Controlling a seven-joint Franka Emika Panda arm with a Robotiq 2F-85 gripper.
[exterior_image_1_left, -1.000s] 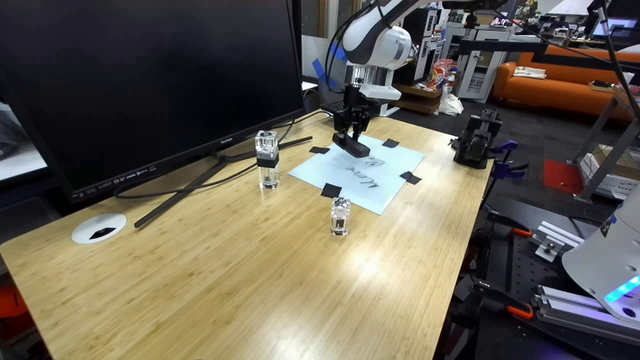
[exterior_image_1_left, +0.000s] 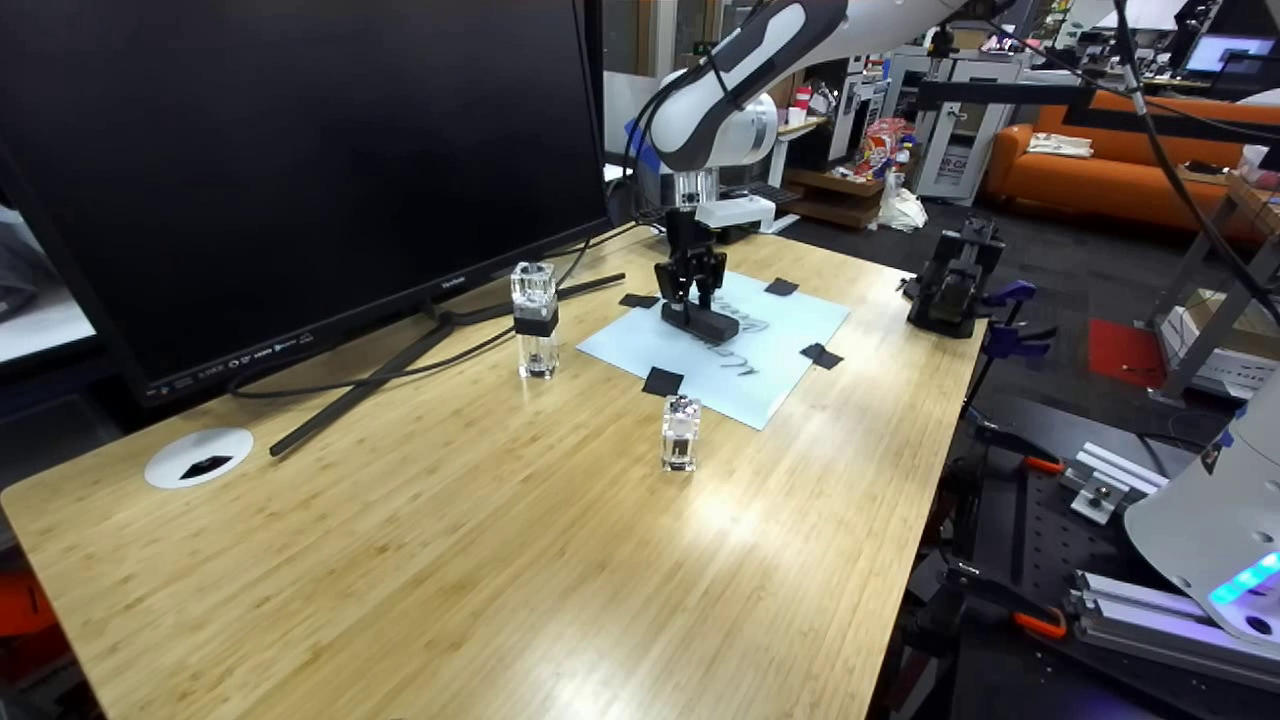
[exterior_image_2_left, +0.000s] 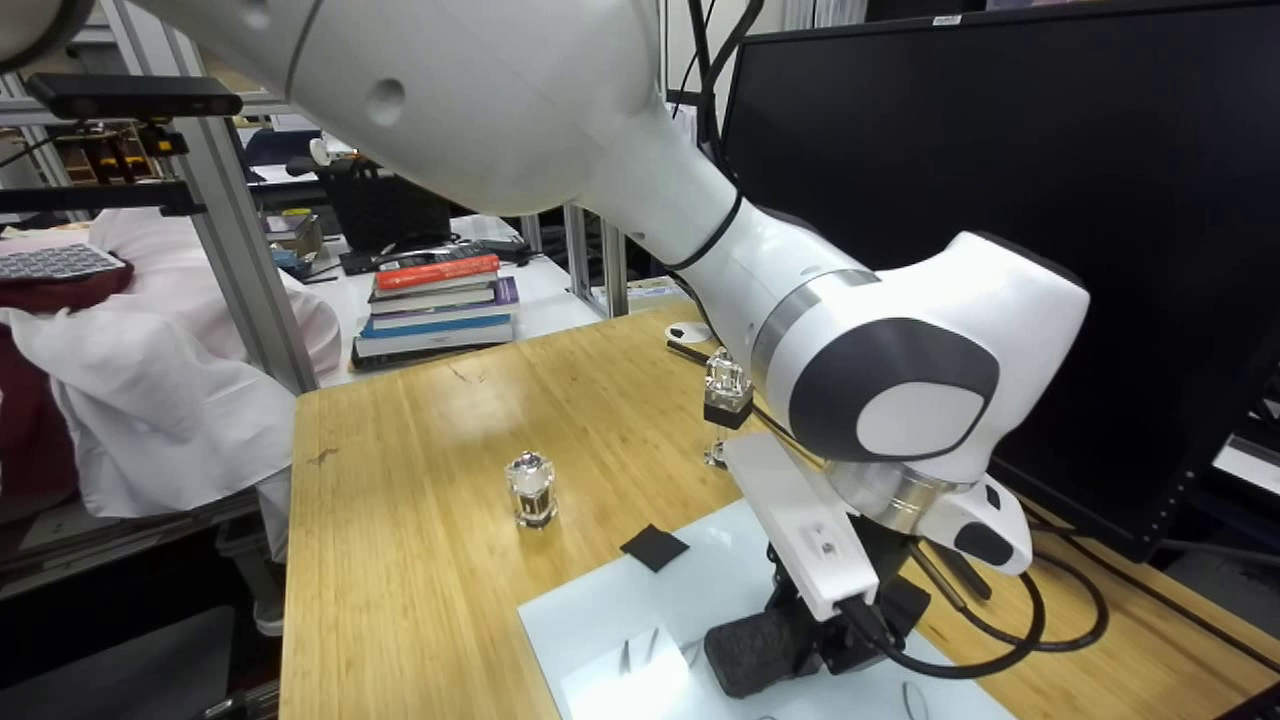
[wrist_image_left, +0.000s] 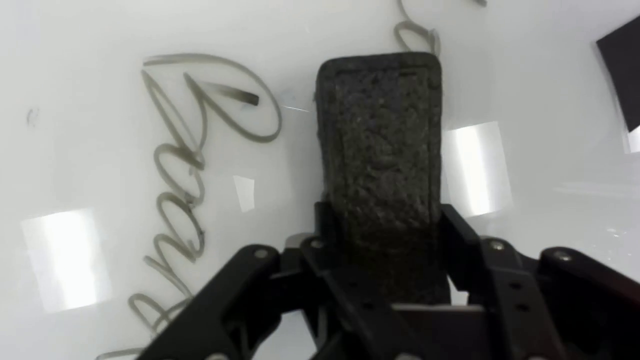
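My gripper is shut on a dark eraser block (wrist_image_left: 384, 138), with a finger on each of its long sides. The eraser is down at the surface of a white sheet (exterior_image_1_left: 768, 390) taped to the table; whether its whole underside touches I cannot tell. Handwriting in dark marker (wrist_image_left: 180, 198) runs along the sheet to the left of the eraser in the wrist view, and another stroke (wrist_image_left: 414, 30) shows past its far end. In exterior view 2 the arm partly hides the gripper and the eraser (exterior_image_2_left: 750, 654).
Two clear acrylic pieces stand on the table: a short one (exterior_image_1_left: 680, 434) near the sheet's corner and a taller one with a dark band (exterior_image_1_left: 536, 348) by the monitor (exterior_image_1_left: 300, 156). Black tape patches (exterior_image_1_left: 662, 382) edge the sheet. The table's near half is bare.
The arm has moved left in exterior view 1 and come down. The eraser, held above the sheet before, is now at its surface.
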